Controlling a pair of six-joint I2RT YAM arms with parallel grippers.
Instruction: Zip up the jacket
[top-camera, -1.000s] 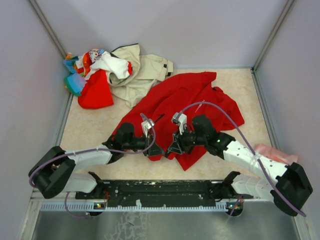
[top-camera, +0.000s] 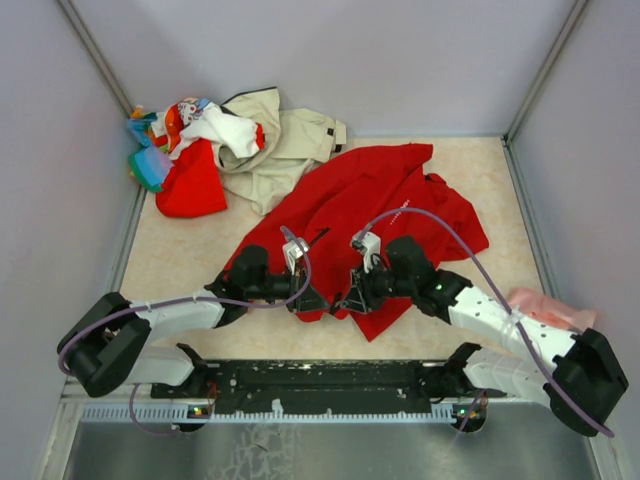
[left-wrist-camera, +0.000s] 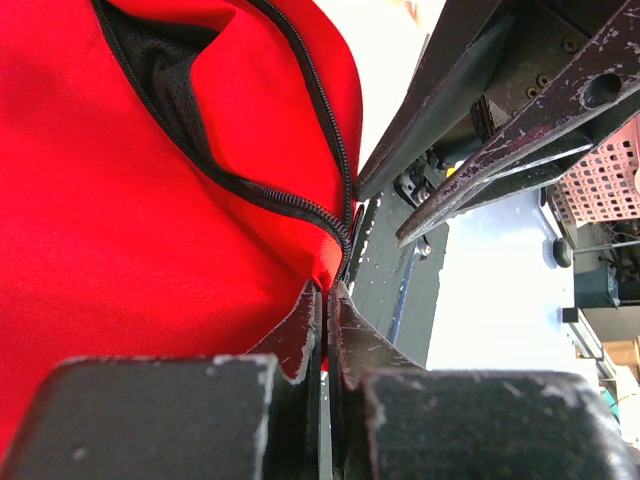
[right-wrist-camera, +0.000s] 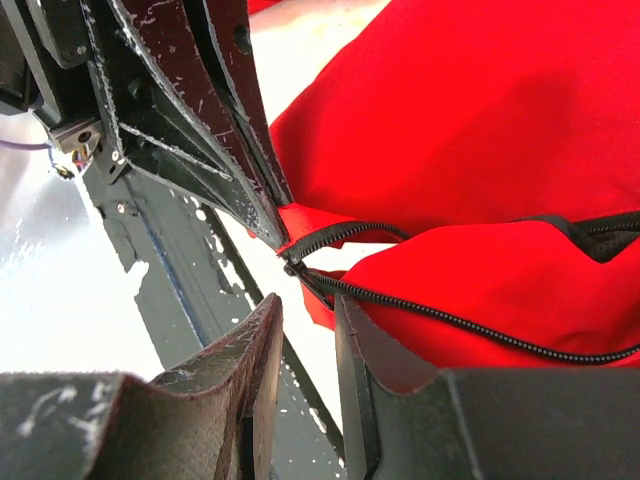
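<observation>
The red jacket (top-camera: 360, 190) lies spread over the middle of the table, its lower hem between the grippers. My left gripper is shut on the jacket's edge at the lower end of the black zipper (left-wrist-camera: 310, 210). In the right wrist view the zipper's two tracks (right-wrist-camera: 450, 318) meet at a small dark end piece beside the left gripper's tips. My right gripper stands part open just below that junction, with no cloth clearly between its fingers.
A pile of beige, white, red and coloured clothes (top-camera: 235, 150) lies at the back left. A pink bag (top-camera: 555, 310) is at the right edge. Bare table shows on both sides of the jacket.
The right arm has shifted very slightly to the right and down in the top view. The left arm and the jacket look unchanged.
</observation>
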